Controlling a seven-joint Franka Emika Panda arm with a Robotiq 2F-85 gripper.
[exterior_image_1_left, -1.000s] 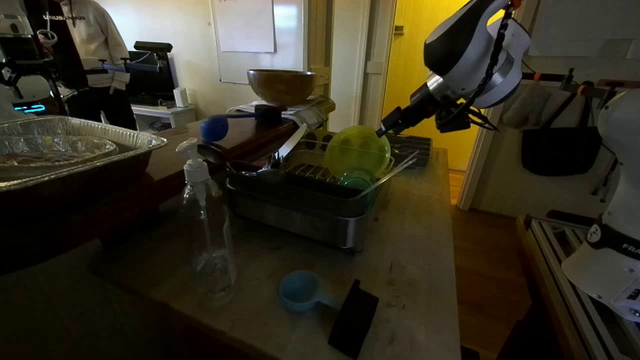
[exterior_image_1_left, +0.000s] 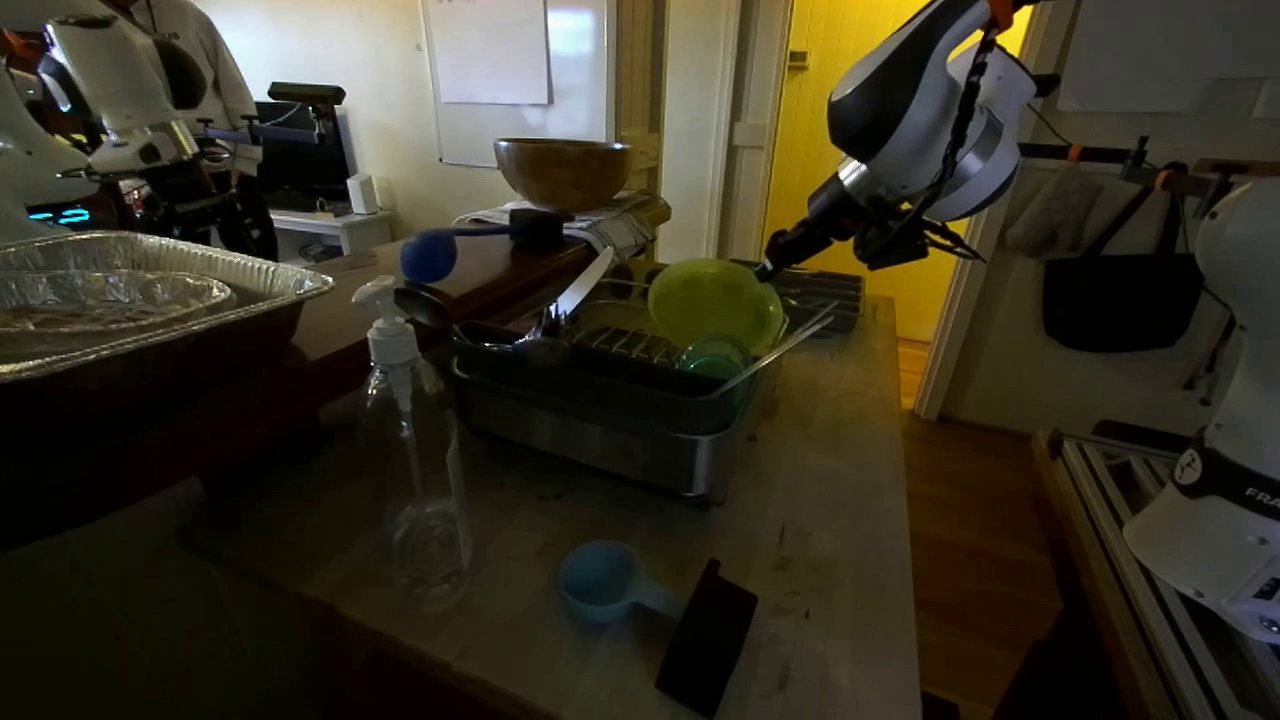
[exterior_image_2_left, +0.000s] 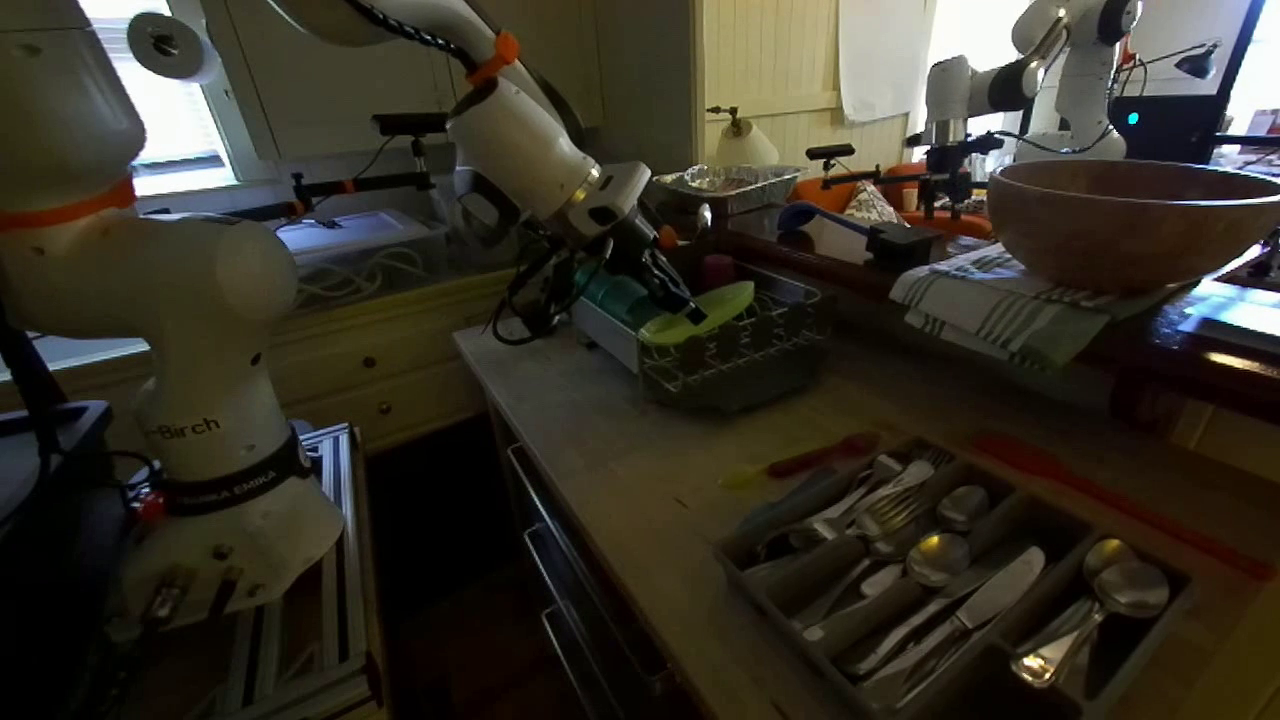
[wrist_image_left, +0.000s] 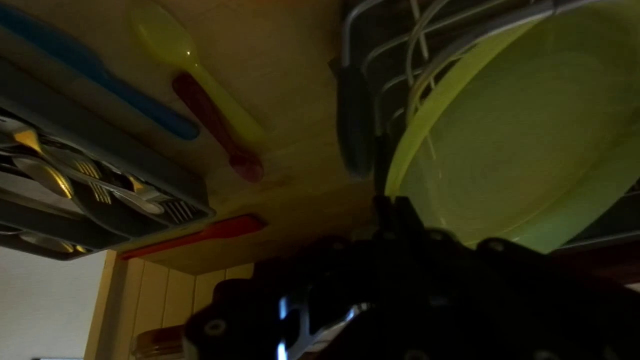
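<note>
A yellow-green plate (exterior_image_1_left: 708, 302) leans in the dish rack (exterior_image_2_left: 768, 348). At its rim are the tips of my gripper (exterior_image_1_left: 765, 271), fingers closed together. The wrist view shows the rim of the plate (wrist_image_left: 510, 144) running in between the dark fingertips of the gripper, so it looks pinched there. From the other side, the gripper (exterior_image_2_left: 692, 314) reaches down to the near edge of the plate (exterior_image_2_left: 720, 307). Most of the plate's lower side is hidden by the rack and the cups.
A green cup (exterior_image_1_left: 716, 358) sits in the rack beside the plate. The cutlery tray (exterior_image_2_left: 960, 576), a red spatula (exterior_image_2_left: 1116, 504) and loose plastic utensils lie on the counter. A pump bottle (exterior_image_1_left: 414, 480) and a blue scoop (exterior_image_1_left: 602, 581) stand clear of the rack.
My gripper has shifted slightly down, and the arm behind it slightly left. The plate's top edge has dipped and its tilt has changed a little.
</note>
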